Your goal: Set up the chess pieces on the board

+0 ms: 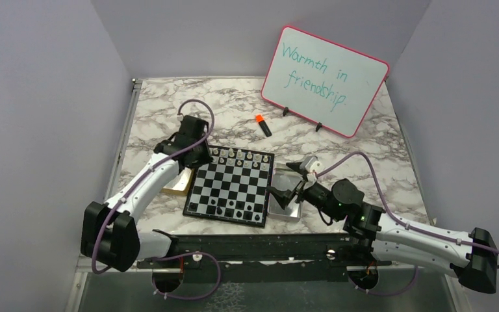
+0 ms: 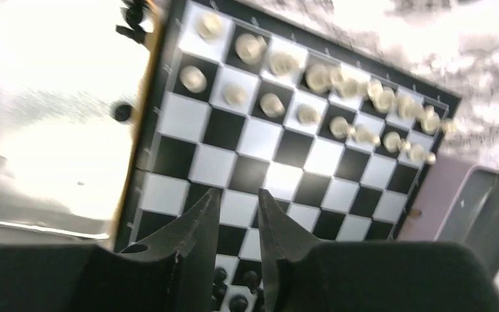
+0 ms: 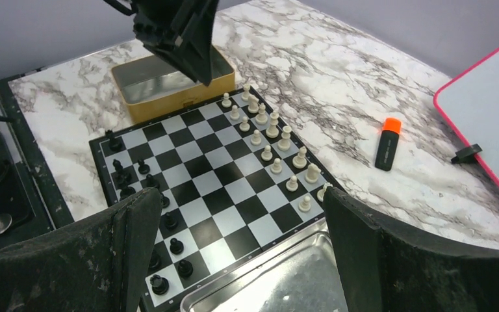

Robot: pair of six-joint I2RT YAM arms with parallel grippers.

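The chessboard (image 1: 230, 179) lies mid-table, with white pieces (image 3: 272, 126) standing in two rows along its far side. Along the near side stand several black pieces (image 3: 170, 220); some are hidden in the right wrist view by a finger. Over the board's far left edge is my left gripper, its fingers parted with a gap showing board squares and nothing held. In the left tray (image 2: 52, 188) a few black pieces (image 2: 122, 112) lie loose. My right gripper (image 1: 282, 182) hangs wide open and empty above the right tray (image 3: 286, 276).
Beyond the board lies an orange-capped black marker (image 1: 264, 125). A whiteboard (image 1: 325, 81) with green writing leans at the back right. The marble table (image 1: 175, 97) is clear at the back left.
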